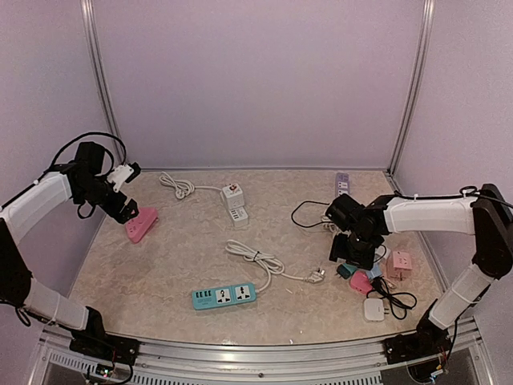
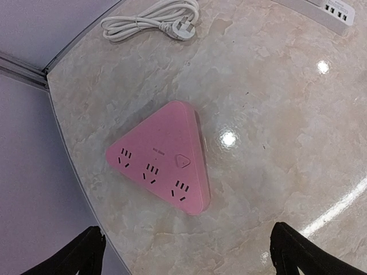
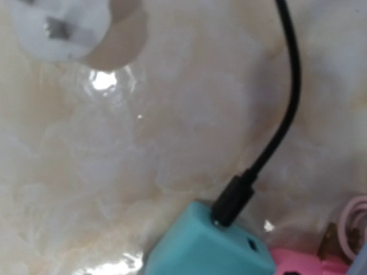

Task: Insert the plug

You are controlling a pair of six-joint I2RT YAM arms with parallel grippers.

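A teal charger block (image 3: 206, 246) with a black cable plugged into it lies on the table in the right wrist view. From above, the charger (image 1: 345, 271) shows just beneath my right gripper (image 1: 353, 253); that gripper's fingers do not show in its wrist view, and whether it is open or shut cannot be made out. A white plug (image 1: 316, 276) lies left of the charger, on the cord of a teal power strip (image 1: 224, 296). At the far left my left gripper hangs open and empty near a pink triangular socket block (image 2: 163, 154).
A white socket cube (image 1: 232, 196) and coiled white cord (image 1: 183, 188) lie at the back. Pink cube (image 1: 399, 265), pink adapter (image 1: 361, 281) and white charger (image 1: 374, 310) crowd the right. A purple strip (image 1: 342, 184) is behind. Mid-left is bare.
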